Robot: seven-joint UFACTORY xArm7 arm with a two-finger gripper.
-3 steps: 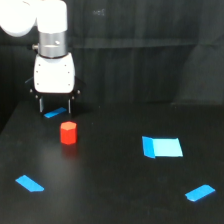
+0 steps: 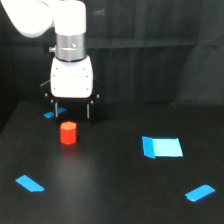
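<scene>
A small red block (image 2: 68, 133) sits on the dark table, left of the middle. Just behind and above it is my gripper (image 2: 73, 109), pointing down under the white arm. Its dark fingers stand apart, one to each side, with nothing seen between them. The block shows whole and looks clear of the fingers, though how far apart they are in depth is hard to judge.
A pale blue square (image 2: 168, 147) with a brighter blue strip along its left side lies on the right. Blue tape pieces mark the front left (image 2: 30, 184) and front right (image 2: 200, 193). Open table surrounds the block.
The gripper has shifted to the right and slightly lower, now more in line with the red block. Neither the block nor the pale blue square has moved.
</scene>
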